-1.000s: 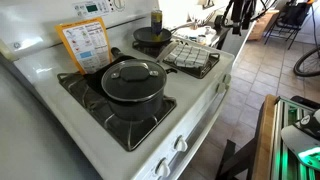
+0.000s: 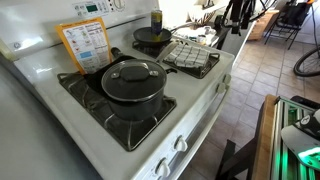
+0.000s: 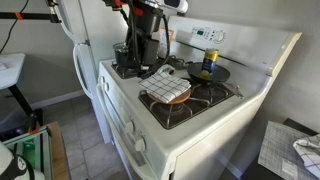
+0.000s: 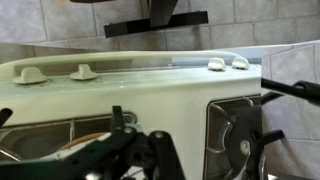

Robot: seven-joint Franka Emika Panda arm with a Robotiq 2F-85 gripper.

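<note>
My gripper (image 3: 148, 68) hangs over the front of the stove in the second exterior view, open with nothing between its fingers. Its dark fingers show at the lower edge of the wrist view, above the white stovetop. A checked cloth (image 3: 166, 88) lies across the front burner below, with a brownish round edge (image 3: 181, 98) showing under it. At the other end of the stove sits a lidded black pot (image 2: 135, 82). A dark frying pan (image 3: 218, 74) rests on a back burner, and a yellow container (image 3: 209, 59) stands at it.
An orange-and-white sheet (image 2: 88, 45) leans on the stove's back panel. White knobs (image 2: 181, 144) stick out along the front. A wooden table edge (image 2: 266, 145) lies across a strip of tiled floor. Bare white stovetop separates the burners.
</note>
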